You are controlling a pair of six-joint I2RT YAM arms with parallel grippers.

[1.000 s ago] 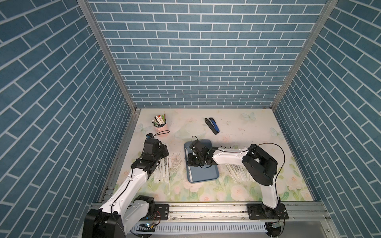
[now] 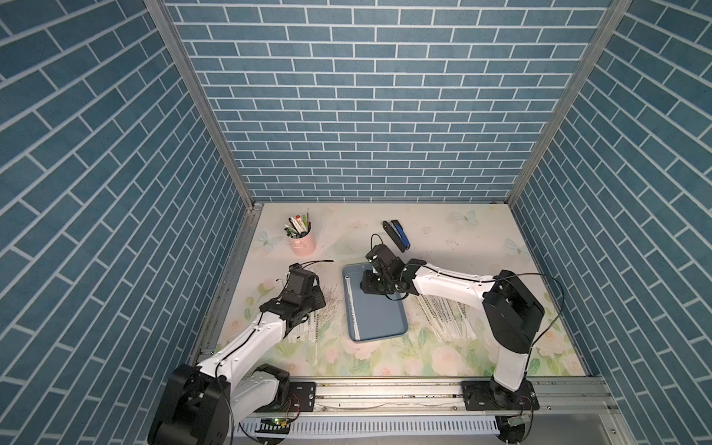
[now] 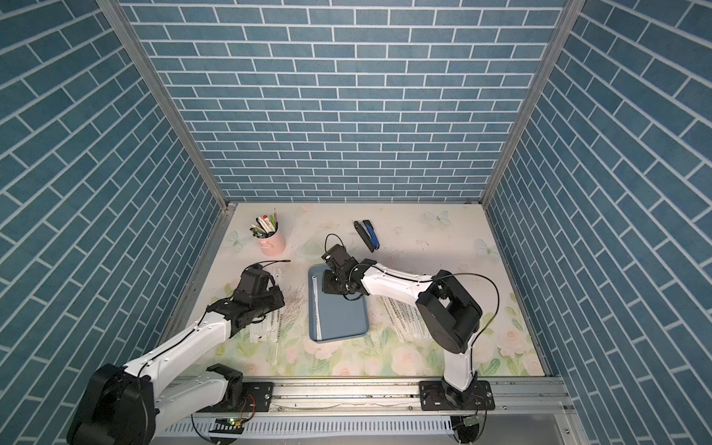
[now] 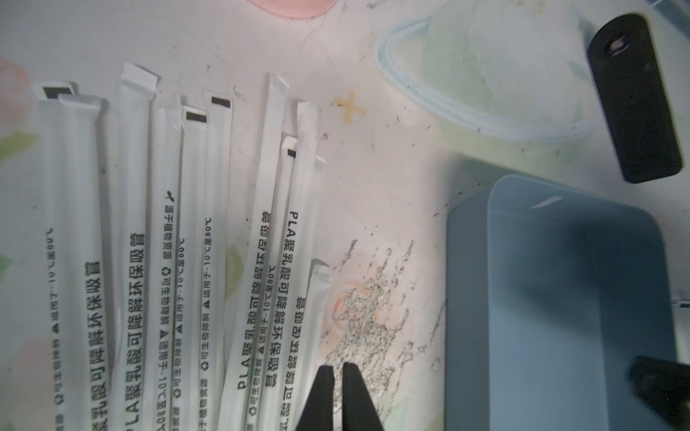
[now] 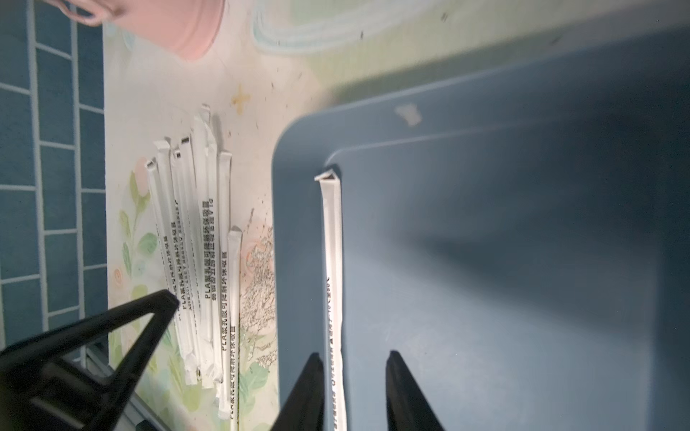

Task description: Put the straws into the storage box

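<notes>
A white paper-wrapped straw [image 5: 333, 265] lies lengthwise along the left inner wall of the blue-grey storage box [image 2: 385, 326]. Over that box hangs my right gripper, fingers apart with nothing held between them. Several wrapped straws [image 4: 136, 251] lie side by side on the table left of the box, partly covered by the left arm in the top views. My left gripper is shut above the right edge of this group, and no straw shows between its fingertips. A second group of straws [image 2: 446, 320] lies right of the box, partly under the right arm.
A pink cup with pens [image 2: 301, 241] stands at the back left. Behind the box lies a black and blue stapler-like object [image 2: 396, 235]. The back right of the table is free, and a bare strip separates the left straws from the box.
My right gripper has moved back and to the right over the box, leaving the straw inside. My left gripper has shifted to the right and slightly forward.
</notes>
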